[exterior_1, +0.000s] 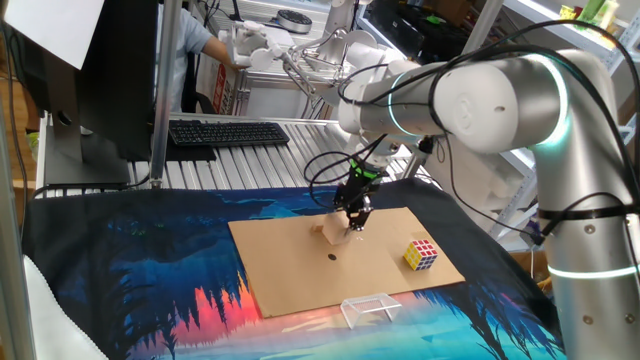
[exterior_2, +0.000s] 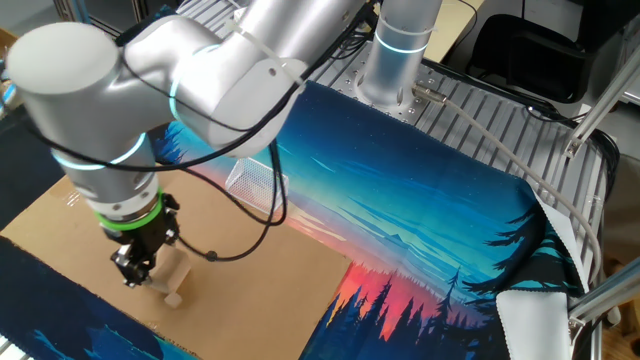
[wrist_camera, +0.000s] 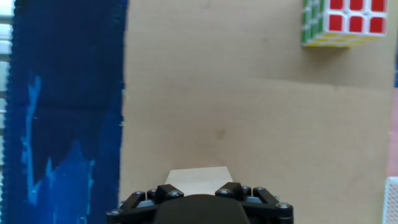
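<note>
A pale, wood-coloured block (exterior_1: 335, 229) is between the fingers of my gripper (exterior_1: 352, 218), low over the brown cardboard sheet (exterior_1: 290, 275). In the wrist view, the block (wrist_camera: 199, 179) shows just past the gripper, with a dark finger on either side; the fingers look shut on it. From the other side, exterior view 2 has the block (exterior_2: 172, 270) beside the black gripper (exterior_2: 138, 272), with a smaller pale piece at its lower end. Whether the block touches the cardboard cannot be told.
A Rubik's cube (exterior_1: 420, 255) stands on the cardboard's right part, clear of the gripper. At the sheet's front edge is a clear-white stand (exterior_1: 370, 308). A dark round spot (exterior_1: 332, 257) marks the cardboard. Black cables (exterior_2: 270, 220) loop beside the arm. Most of the cardboard is bare.
</note>
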